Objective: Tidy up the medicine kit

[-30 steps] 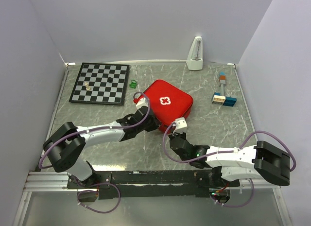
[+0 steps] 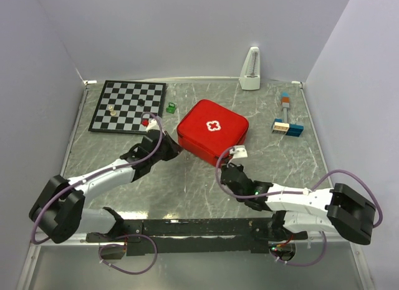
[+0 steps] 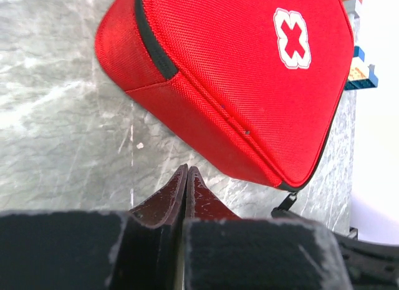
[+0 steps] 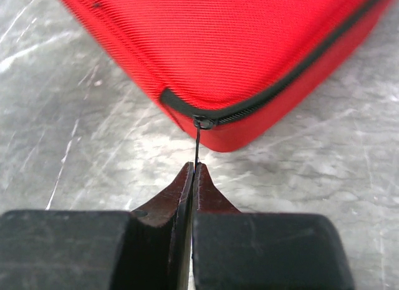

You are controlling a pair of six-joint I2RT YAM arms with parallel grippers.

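Observation:
The red medical bag (image 2: 209, 137) with a white cross emblem lies on the table, turned at an angle and apparently closed. My left gripper is shut with nothing between its fingers. It is beside the bag's near left side; bare tabletop shows ahead of its tips, and the bag's corner is outside them. At the bag's near corner is a black zipper slider (image 4: 204, 122) with a thin black pull cord (image 4: 197, 146). That cord runs into my right gripper, which is shut on it, its tips just off the corner. The bag's contents are hidden.
A checkered board (image 2: 128, 107) lies at the back left, a small green item (image 2: 171, 108) to its right. A white metronome-like object (image 2: 250, 68) stands at the back wall. Blue and orange blocks (image 2: 287, 127) lie at the right. The front left table is clear.
My left gripper has moved left, from over the bag's near side to beside its left end. The right gripper keeps the pull cord and has shifted slightly right. The bag has barely moved.

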